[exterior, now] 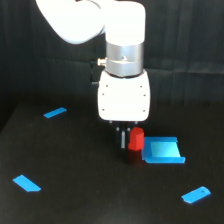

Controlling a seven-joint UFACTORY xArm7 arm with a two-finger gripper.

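In the camera view, my white gripper points straight down above the dark table, near the middle. Its dark fingers are small and blurred, so how they stand is hard to make out. A red block shows immediately to the right of the fingertips, by the left edge of a blue square. Whether the fingers touch the block cannot be told from here, and no grip on it is visible.
Blue strips mark the table at the back left, front left and front right. Dark curtains hang behind. The front and left of the table are clear.
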